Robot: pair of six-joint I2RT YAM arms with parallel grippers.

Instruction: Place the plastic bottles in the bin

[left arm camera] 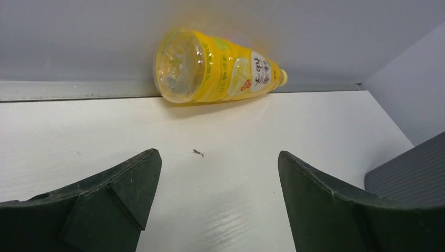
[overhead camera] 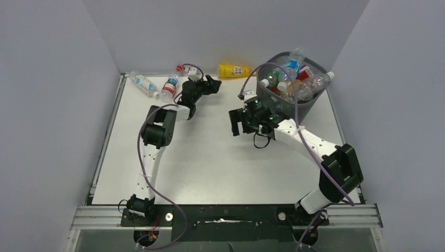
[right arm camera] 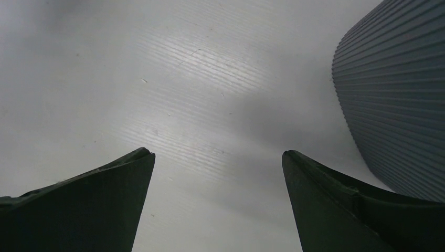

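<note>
A yellow bottle [overhead camera: 233, 71] lies against the back wall; the left wrist view shows it ahead, beyond the open fingers of my left gripper [overhead camera: 212, 84], nothing between them. A clear bottle [overhead camera: 144, 84] and a red-capped bottle [overhead camera: 170, 85] lie at the back left. The dark bin [overhead camera: 278, 105] at back right holds several bottles [overhead camera: 291, 68]. My right gripper [overhead camera: 235, 122] is open beside the bin, low over the bare table in its wrist view, nothing between its fingers.
The white table [overhead camera: 204, 163] is clear in the middle and front. Walls stand at the back and sides, close behind the bottles.
</note>
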